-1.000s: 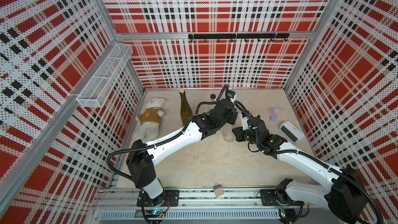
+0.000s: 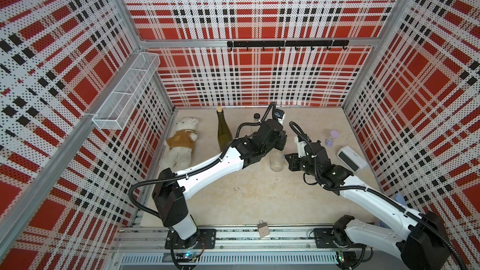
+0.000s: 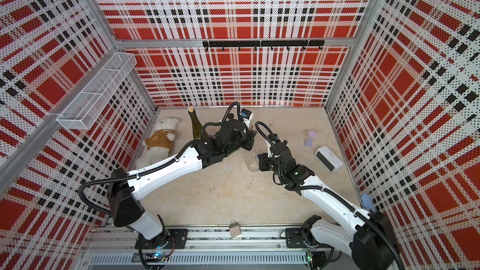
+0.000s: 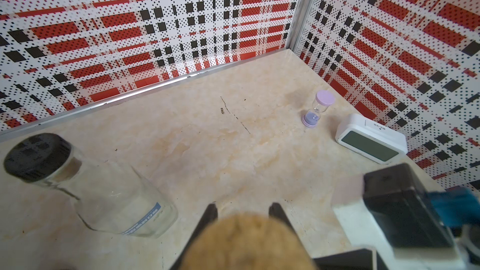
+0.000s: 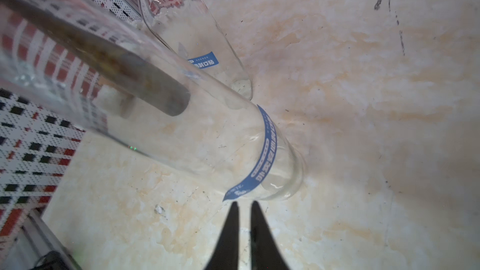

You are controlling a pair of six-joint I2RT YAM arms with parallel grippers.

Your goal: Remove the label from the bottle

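A clear glass bottle (image 5: pixel 190 135) stands mid-table with a blue label (image 5: pixel 265 155) wrapped round its lower body. My left gripper (image 2: pixel 280 140) holds its top from above, shut on it; the cork (image 4: pixel 245 242) fills the bottom of the left wrist view. My right gripper is low beside the label, its blurred fingertips close together with a narrow gap, apart from the bottle as far as I can see.
A second clear bottle (image 4: pixel 115 195) stands behind, with a green bottle (image 2: pixel 223 130) and teddy bear (image 2: pixel 180 142) to the left. An hourglass (image 4: pixel 315 110) and white clock (image 4: pixel 370 142) are at the right. The front table is clear.
My right gripper has moved slightly to the right, away from the bottle. The left arm has stayed still.
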